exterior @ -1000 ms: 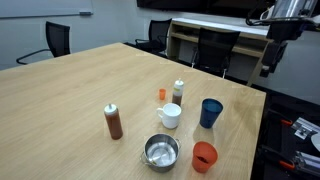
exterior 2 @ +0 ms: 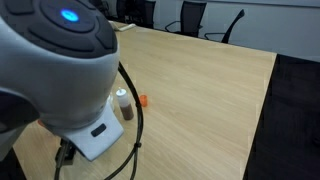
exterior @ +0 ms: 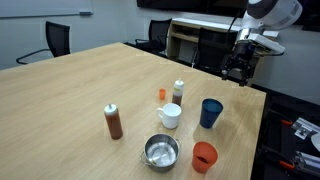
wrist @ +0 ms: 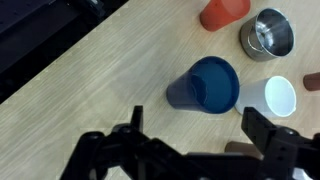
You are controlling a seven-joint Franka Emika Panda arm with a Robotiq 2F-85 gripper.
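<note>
My gripper [exterior: 238, 73] hangs over the right end of the table, above and beyond the dark blue cup [exterior: 211, 112]. Its fingers are spread wide in the wrist view, nothing held between them. Ahead of the fingertips there, the blue cup [wrist: 203, 85] stands upright with its mouth showing. Near it are a white mug [exterior: 169, 117], a red cup [exterior: 204, 157] and a metal pot [exterior: 160, 151]. In exterior view 2 the arm's housing [exterior 2: 70, 60] hides the gripper and most of these objects.
A white-capped bottle [exterior: 178, 93] and a small orange item [exterior: 162, 94] stand behind the mug. A brown-red bottle [exterior: 113, 122] is apart on the left. The table's left and far parts are otherwise bare. Chairs [exterior: 213, 50] line its far side.
The arm has come in from the right edge of exterior view 1, moving left toward the blue cup. The tabletop objects have stayed where they were.
</note>
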